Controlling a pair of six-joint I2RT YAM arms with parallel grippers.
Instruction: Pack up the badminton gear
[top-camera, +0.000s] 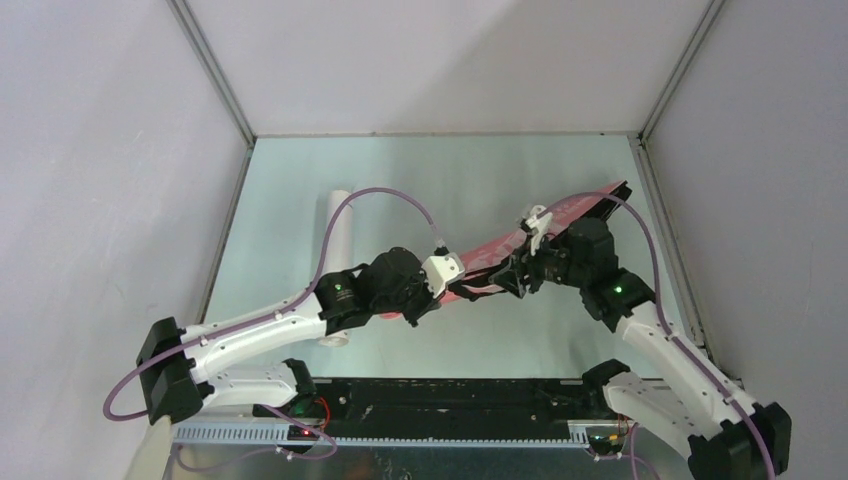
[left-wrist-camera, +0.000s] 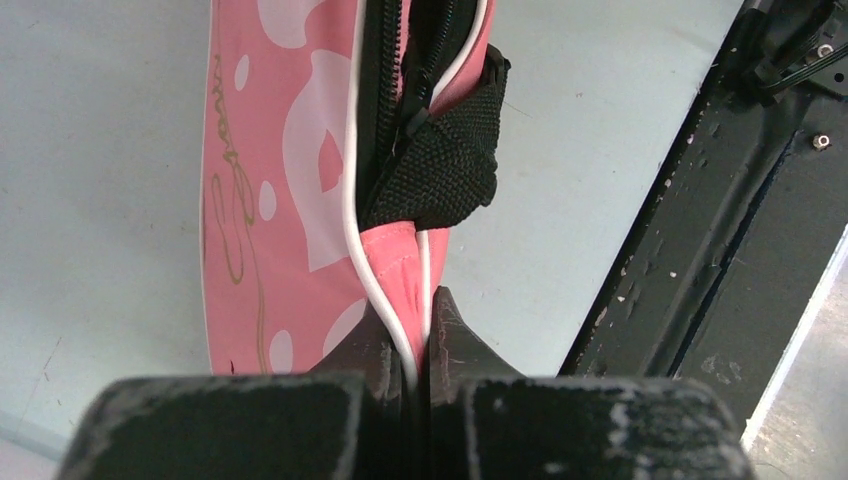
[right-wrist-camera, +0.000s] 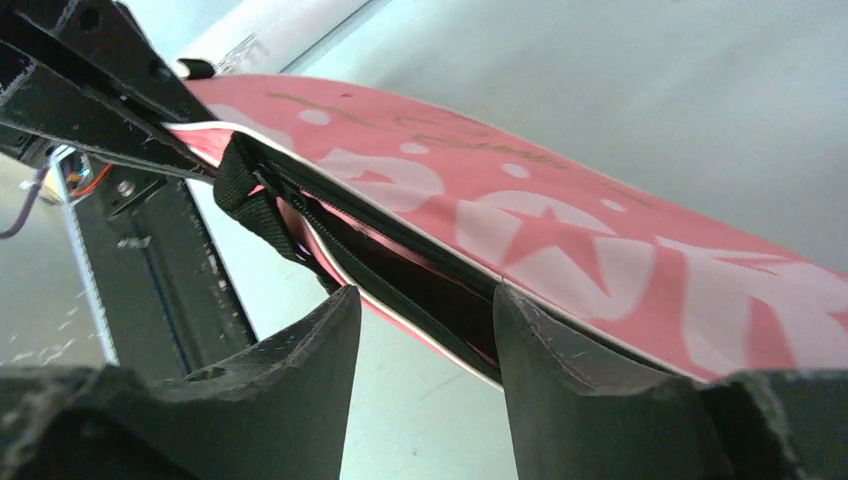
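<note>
The long pink racket bag (top-camera: 486, 255) with black zipper and strap lies diagonally across the table. My left gripper is shut on the bag's pink, white-piped end, just beside the folded black strap (left-wrist-camera: 440, 160). My right gripper is open over the bag's unzipped middle, its fingers either side of the dark zipper opening (right-wrist-camera: 420, 290). The pink fabric (right-wrist-camera: 560, 240) with white prints stretches behind it. Whether anything is inside the bag cannot be seen.
A white tube (top-camera: 338, 225) lies at the table's left, partly under my left arm. The back of the table (top-camera: 420, 165) is clear. A black rail (top-camera: 450, 400) runs along the front edge.
</note>
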